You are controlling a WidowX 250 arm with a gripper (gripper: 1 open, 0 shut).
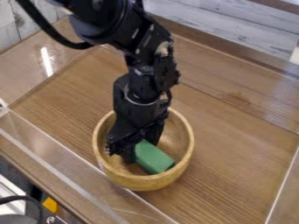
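Observation:
A yellow wooden bowl (179, 171) sits on the wooden table in the lower middle of the view. Inside it lies a green block (156, 158), its upper end hidden behind my dark gripper (131, 142). The gripper reaches down into the bowl and is closed around that upper end, though the contact is mostly hidden by the fingers.
The wooden table (232, 116) is clear to the right and left of the bowl. A clear plastic edge runs along the front left, with a cable below it. A white plank wall stands at the back.

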